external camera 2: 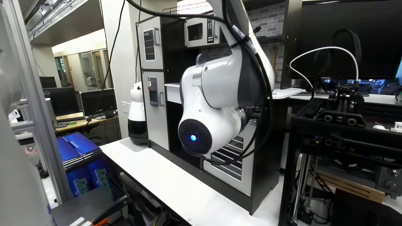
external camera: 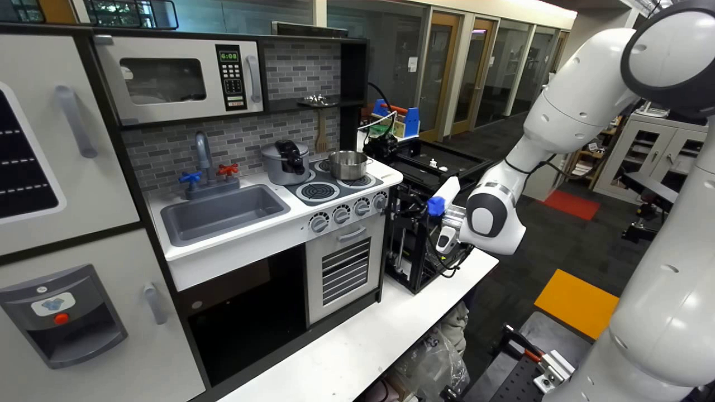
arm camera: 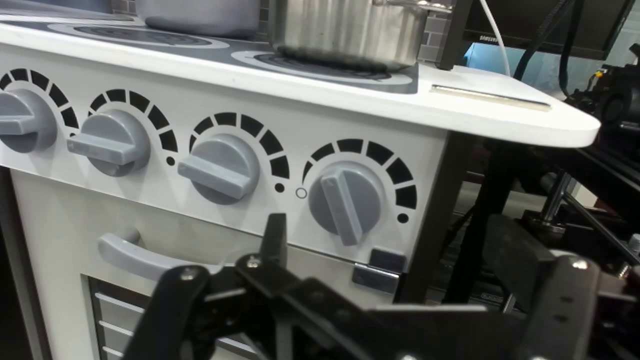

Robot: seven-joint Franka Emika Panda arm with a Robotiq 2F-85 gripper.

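In the wrist view my gripper stands open, its two black fingers wide apart and nothing between them. Beyond the gap is the rightmost stove knob [arm camera: 345,204], grey and round, with its raised bar near upright; I see no contact with it. To its left another grey knob [arm camera: 220,169] has its bar lying closer to level. A steel pot [arm camera: 348,30] sits on the front right burner, beside a grey pot [arm camera: 201,13]. From the first exterior view, the arm's end [external camera: 456,231] is to the right of the toy kitchen; the second exterior view hides the fingers.
Black printer frames [external camera: 415,234] stand close to the kitchen's right side. Below the knobs is the oven door handle [arm camera: 141,258]. The sink [external camera: 224,214] is empty, and the white table [external camera: 335,355] in front of the kitchen is clear.
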